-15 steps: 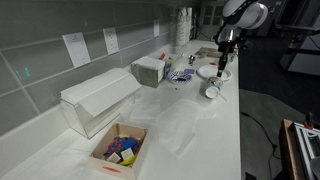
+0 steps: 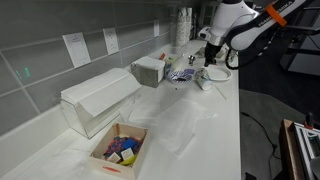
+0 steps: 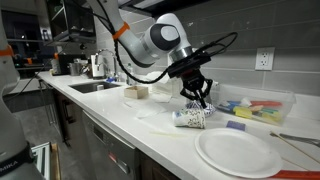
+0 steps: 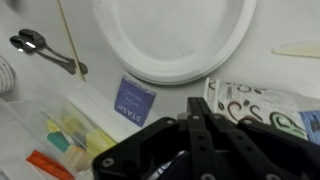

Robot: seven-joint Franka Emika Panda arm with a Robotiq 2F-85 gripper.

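Observation:
My gripper is shut, with nothing showing between its fingers. In the second exterior view it points down just above a white printed cup (image 3: 188,118), which lies on its side. The printed side of the cup (image 4: 262,98) appears right beside the fingertips in the wrist view, partly covered by the gripper's body; whether they touch, I cannot tell. A white round plate (image 3: 238,152) rests on the counter close to the cup, and its rim (image 4: 160,72) is ahead of the fingertips in the wrist view.
A small blue packet (image 4: 134,100) lies between the plate and a clear bin (image 4: 45,125) of coloured items. Dark-handled scissors (image 4: 45,48) and a wooden utensil (image 4: 298,48) lie around the plate. A box of coloured things (image 2: 120,148) stands far along the counter, with a crumpled translucent plastic sheet between.
The arm has come toward the wall side, over the cup. The cup has shifted a little toward the wall and plate and changed its orientation.

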